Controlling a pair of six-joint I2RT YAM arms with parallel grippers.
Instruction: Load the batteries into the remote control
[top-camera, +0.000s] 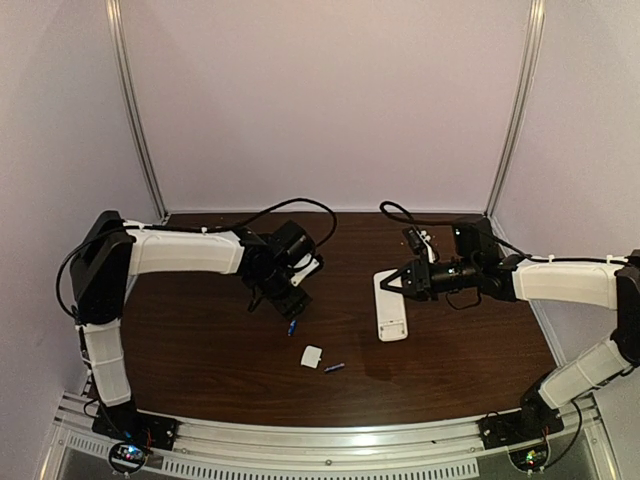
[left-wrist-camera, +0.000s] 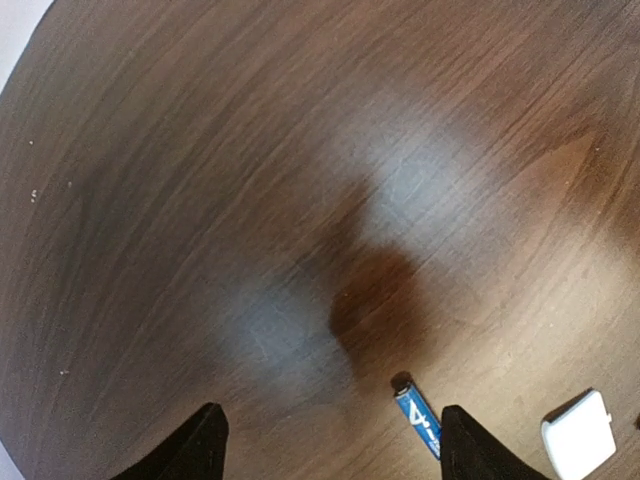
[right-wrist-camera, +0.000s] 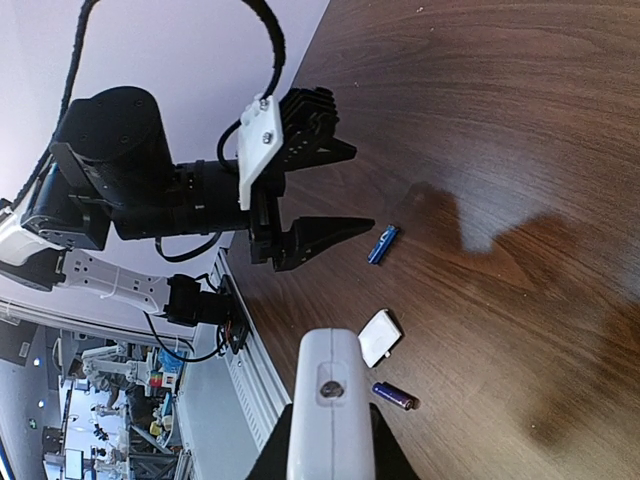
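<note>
My right gripper (top-camera: 395, 282) is shut on the white remote (top-camera: 390, 315), battery compartment visible in the top view; it fills the bottom middle of the right wrist view (right-wrist-camera: 330, 420). My left gripper is open, fingers apart with nothing between, above and near a blue battery (left-wrist-camera: 418, 418) on the table. A second, darker battery (right-wrist-camera: 395, 395) lies nearer the front. The white battery cover (top-camera: 311, 356) lies between the two batteries.
The dark wooden table (top-camera: 200, 360) is clear around these items, with pale walls on the sides and back and a metal rail along the front edge.
</note>
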